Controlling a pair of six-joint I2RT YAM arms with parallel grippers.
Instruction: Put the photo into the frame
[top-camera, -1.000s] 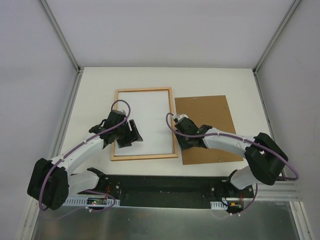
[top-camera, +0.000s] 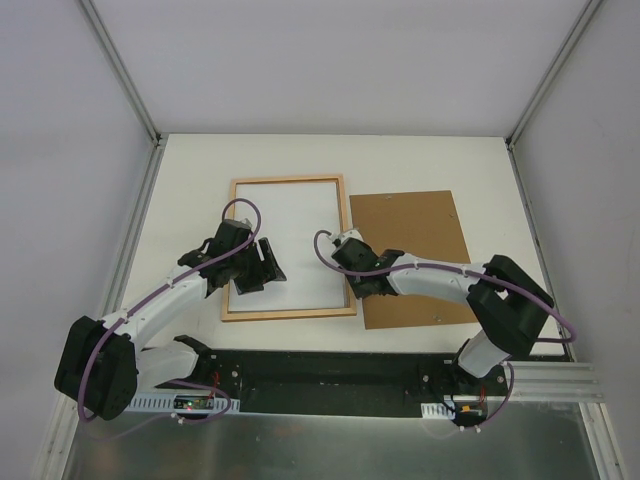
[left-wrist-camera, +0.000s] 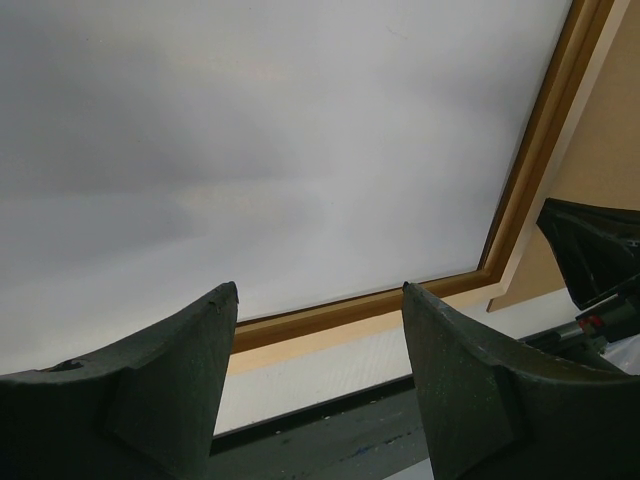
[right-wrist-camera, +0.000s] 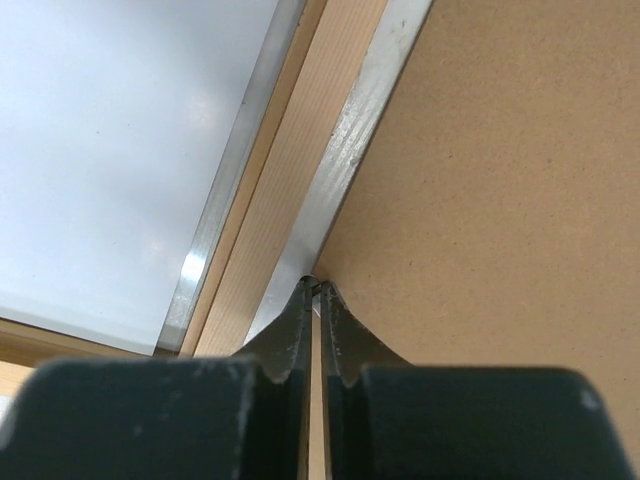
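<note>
A light wooden frame (top-camera: 290, 315) lies flat on the table, a plain white sheet or panel (top-camera: 300, 240) filling it; whether this is a photo I cannot tell. To its right lies a flat brown board (top-camera: 415, 220), close along the frame's side. Over the lower left of the white area hangs my left gripper, open, with nothing between its fingers. My right gripper is shut, its tips at the seam between the frame's outer side (right-wrist-camera: 330, 190) and the brown board's edge. Nothing shows between those fingers.
White table surface (top-camera: 200, 160) is bare behind and left of the frame. Walls enclose the left, back and right. A dark strip (top-camera: 330, 380) runs along the front edge, below the frame and board.
My right arm has moved a little leftward, bringing its gripper from over the brown board closer to the frame's right side. The left arm, frame and board look unmoved.
</note>
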